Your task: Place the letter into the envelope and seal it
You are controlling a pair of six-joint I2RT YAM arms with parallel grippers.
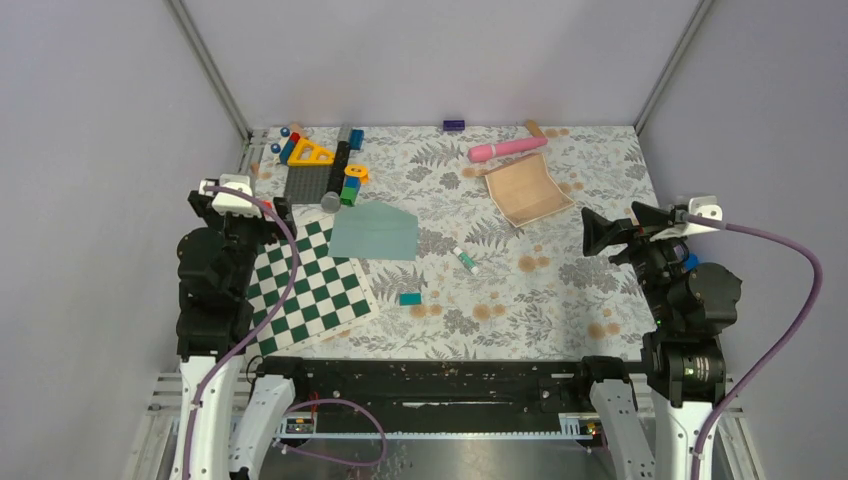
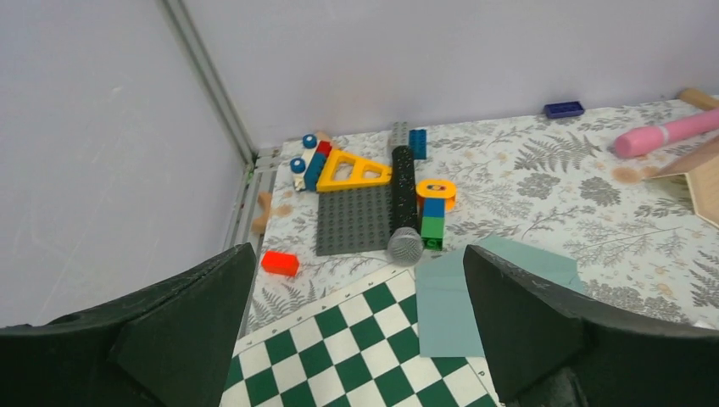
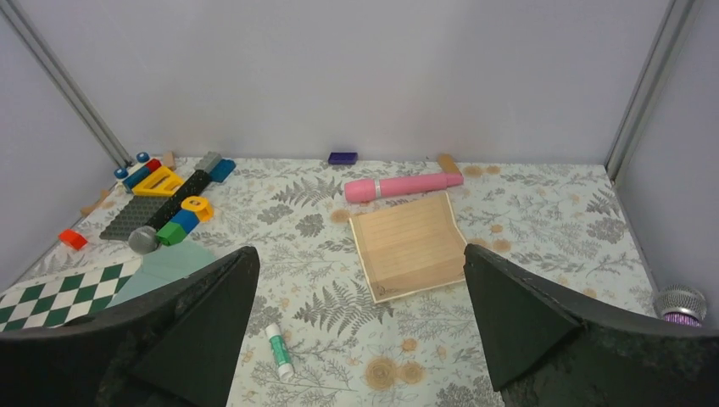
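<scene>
A pale blue-green envelope (image 1: 373, 238) lies flat left of the table's middle, partly over the checkered board, its pointed flap spread toward the back. Right of it is a small white-and-green glue stick (image 1: 465, 261). No sheet is plainly recognizable as the letter; whether one lies inside the envelope cannot be seen. My left gripper is open and empty, held up at the left; its right finger covers part of the envelope in the left wrist view. On the right side, my right gripper also stands open, nothing between its fingers, away from the envelope.
A curled tan sheet of paper and a pink bottle-like object (image 1: 507, 150) occupy the back right. Toy bricks and a black microphone (image 1: 339, 175) crowd the back left. A small teal block (image 1: 410, 299) lies near the front; the front-right table is mostly clear.
</scene>
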